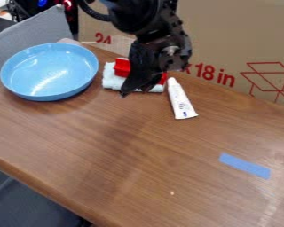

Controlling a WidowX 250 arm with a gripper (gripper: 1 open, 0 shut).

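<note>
My black gripper (135, 86) hangs over the back of the wooden table, tilted, in front of a red object (122, 66) that rests on a folded white cloth (114, 82). The gripper hides part of both. Its fingertips are dark and small here, and I see nothing clearly held between them. A white tube (181, 99) lies to the right of the cloth. A light blue bowl (50, 71) stands at the back left.
A cardboard box (245, 53) forms a wall along the back. A strip of blue tape (244, 165) lies on the right. The front and middle of the table (132, 168) are clear.
</note>
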